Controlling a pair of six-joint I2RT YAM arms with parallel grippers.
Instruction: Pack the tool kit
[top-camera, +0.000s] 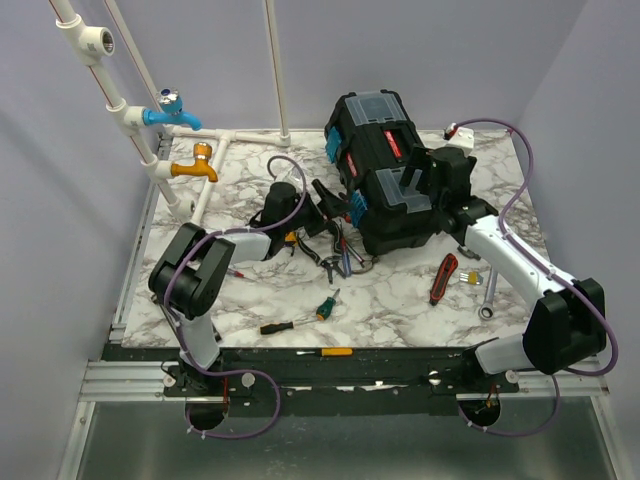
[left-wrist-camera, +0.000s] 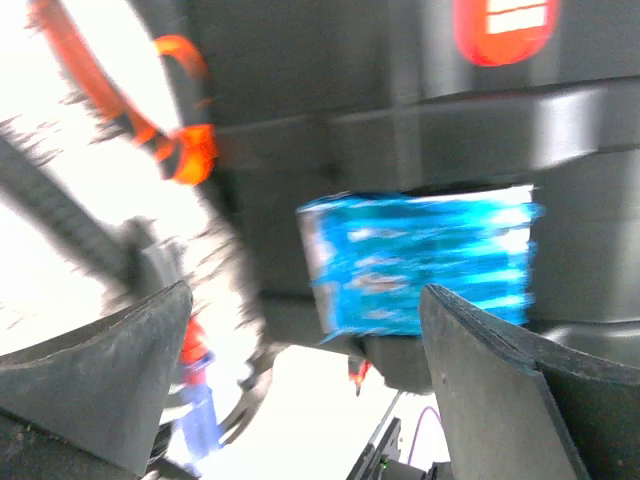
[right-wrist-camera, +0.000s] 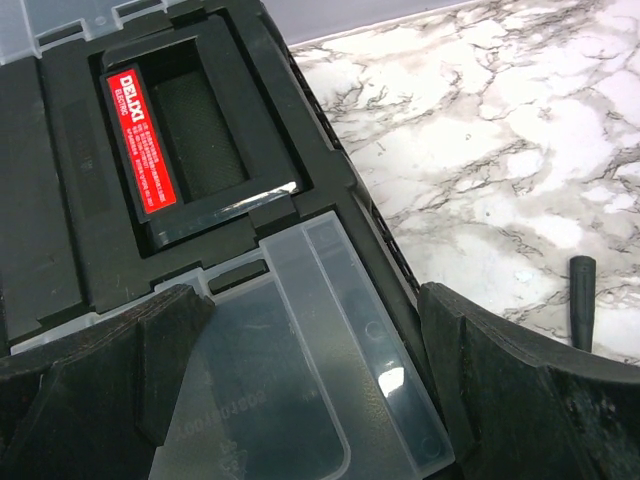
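Observation:
A black toolbox (top-camera: 375, 145) stands shut at the back of the table, set at an angle, its lid carrying clear organizer covers (right-wrist-camera: 270, 400) and a red label. Blue latches (left-wrist-camera: 420, 260) show on its left side. My left gripper (top-camera: 335, 203) stands open beside that side, its fingers (left-wrist-camera: 90, 390) apart and facing the nearer latch with nothing between. Over the lid's right near corner is my right gripper, open, one of its fingers (right-wrist-camera: 480, 360) near the box's right edge. Whether it touches the lid I cannot tell.
Pliers (top-camera: 328, 262) and other tools lie left of the box. Screwdrivers (top-camera: 326, 306) lie in front; a red utility knife (top-camera: 443, 278), a brush (top-camera: 470, 278) and a wrench (top-camera: 489, 294) lie at right. Pipes with a blue tap (top-camera: 172, 110) rise at left.

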